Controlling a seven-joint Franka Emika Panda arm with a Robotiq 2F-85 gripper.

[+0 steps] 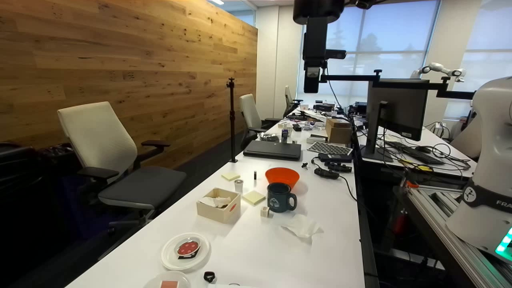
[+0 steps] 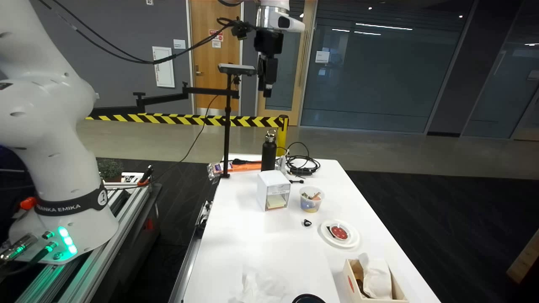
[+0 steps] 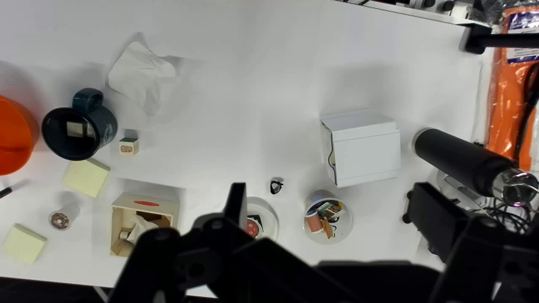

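Note:
High above the white table, my gripper points downward and is open, its two fingers wide apart in the wrist view with nothing held. Exterior view 2 shows the gripper well clear of everything on the tabletop. Below it in the wrist view are a white box and a clear cup of small items. A dark teal mug stands at the left with a pale block visible inside. Beside the mug are a small stamp block and a crumpled tissue.
An orange bowl, a wooden box with tissue in it, sticky-note pads and a plate share the table. A black bottle and camera stand rise at the far end. Bare table separates the tissue from the white box.

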